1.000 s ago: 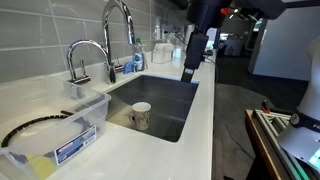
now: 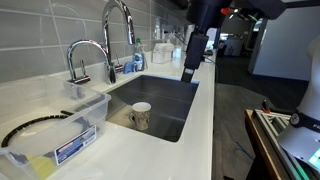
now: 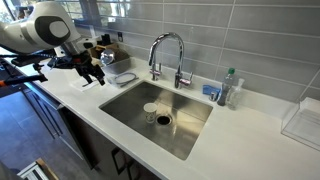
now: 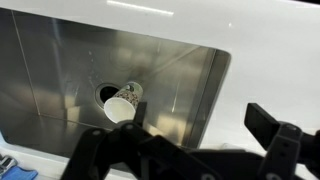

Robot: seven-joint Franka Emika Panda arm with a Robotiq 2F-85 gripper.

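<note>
A patterned, light-coloured cup or mug [image 2: 141,116] is in the steel sink [image 2: 168,99]. From the second exterior view the same cup [image 3: 150,112] appears beside the round drain [image 3: 163,120]. In the wrist view its pale end [image 4: 120,108] shows by the dark drain hole. My gripper is open, its two dark fingers wide apart with nothing between them. It hangs above the counter at the sink's side, apart from the cup. The second exterior view has the arm [image 3: 65,45] at the left end of the counter.
A chrome faucet [image 3: 178,60] rises behind the sink. Bottles [image 3: 228,85] stand right of it. A clear plastic bin [image 2: 45,100] with a dark looped item sits on the counter near the first exterior camera. The white counter [image 3: 235,150] has a wide bare stretch beyond the sink.
</note>
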